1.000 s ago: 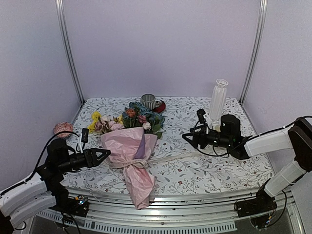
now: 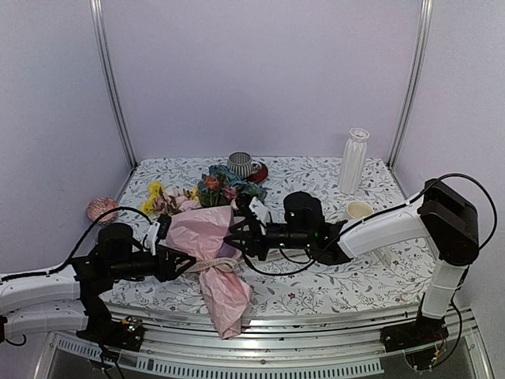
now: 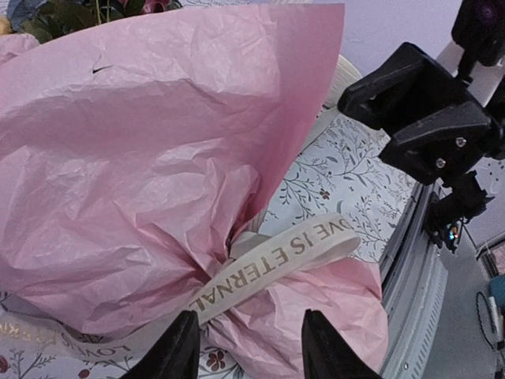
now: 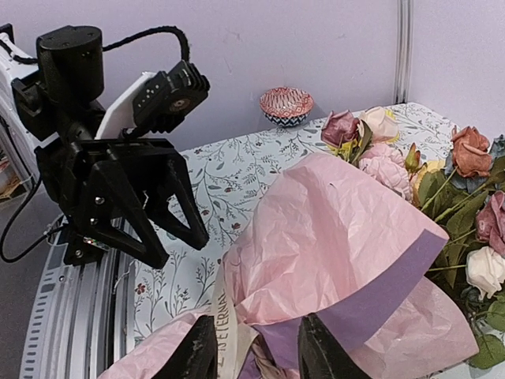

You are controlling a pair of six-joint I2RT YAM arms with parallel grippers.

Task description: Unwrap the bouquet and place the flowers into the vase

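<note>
The bouquet lies on the table in pink wrapping paper (image 2: pixel 199 234), its blossoms (image 2: pixel 213 192) toward the back and its narrow wrapped end near the front edge. A pale lettered ribbon (image 3: pixel 260 268) circles the wrap's waist. My left gripper (image 2: pixel 186 267) is at the ribbon's left side, its fingers (image 3: pixel 180 351) apart with no object clearly between them. Over the wrap's right side hangs my right gripper (image 2: pixel 233 239); its fingers (image 4: pixel 203 347) are parted too, with paper and ribbon beyond them. At the back right the tall white vase (image 2: pixel 353 162) stands upright.
A striped cup (image 2: pixel 241 163) on a red saucer sits behind the blossoms. To the far left is a red patterned bowl (image 2: pixel 102 209), and a cream round container (image 2: pixel 359 210) stands near my right arm. The patterned table is clear between the cup and vase.
My right gripper has moved left from the open table to the bouquet's right side. The left gripper has shifted slightly right and down to the ribbon. The bouquet has not visibly moved.
</note>
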